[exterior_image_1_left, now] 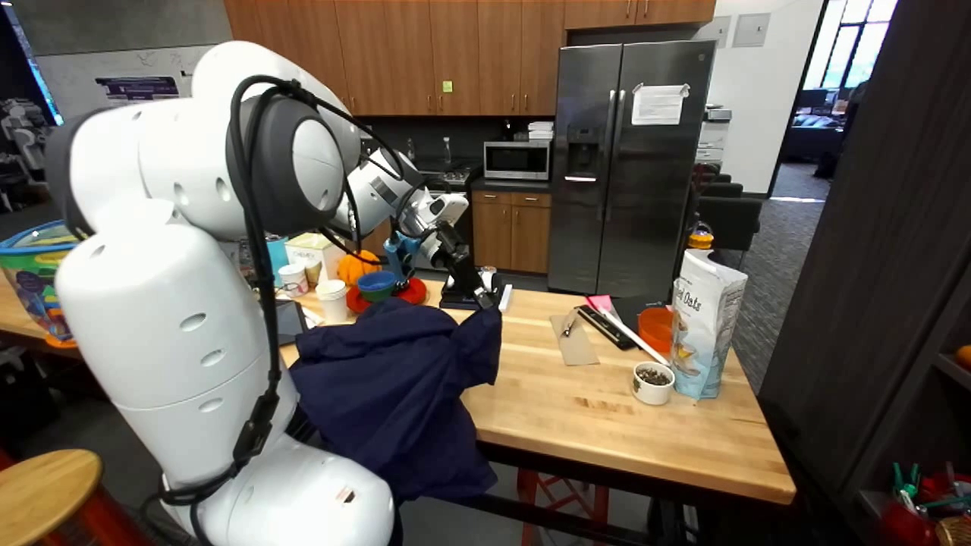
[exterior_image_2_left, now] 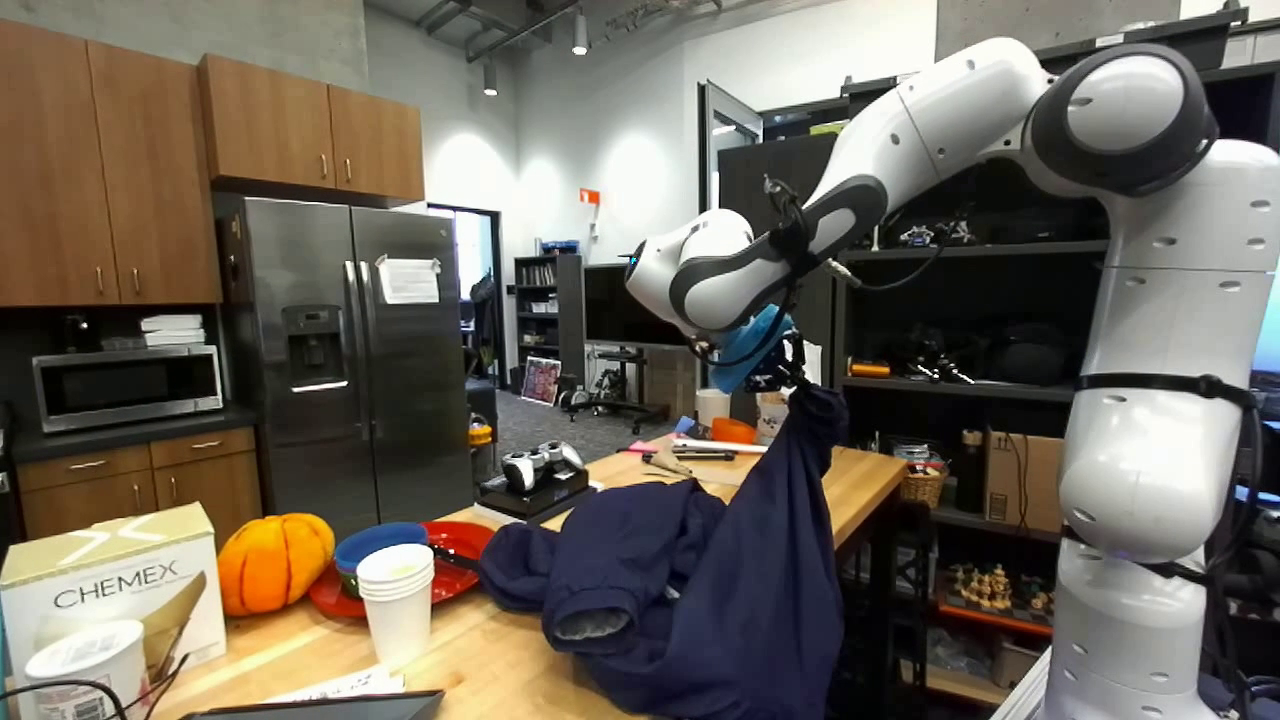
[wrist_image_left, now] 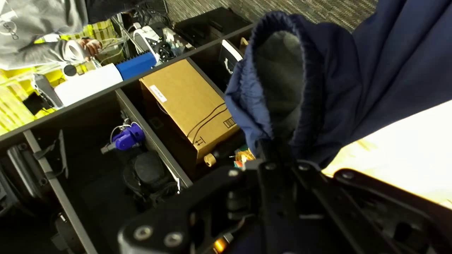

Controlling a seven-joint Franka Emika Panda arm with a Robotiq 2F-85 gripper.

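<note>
A navy jacket [exterior_image_1_left: 391, 382] lies in a heap over the table's near left edge, its lower part hanging down. One part of it is lifted to my gripper [exterior_image_1_left: 482, 299], which is shut on the cloth. In exterior view 2 a stretch of the jacket [exterior_image_2_left: 774, 576] rises from the table to the gripper [exterior_image_2_left: 801, 379]. The wrist view shows an elasticated cuff [wrist_image_left: 244, 99] with a grey lining, its rim pinched at the tips of the gripper. Cloth hides part of the fingertips.
Toward the back left are a red plate [exterior_image_2_left: 462, 546] with a blue bowl [exterior_image_2_left: 378, 546], stacked white cups [exterior_image_2_left: 398, 600] and a controller stand [exterior_image_2_left: 534, 486]. An oats bag [exterior_image_1_left: 705, 327] and a small white bowl [exterior_image_1_left: 652, 383] stand at the right. A brown card, a black tray and utensils lie on the tabletop [exterior_image_1_left: 537, 400] between.
</note>
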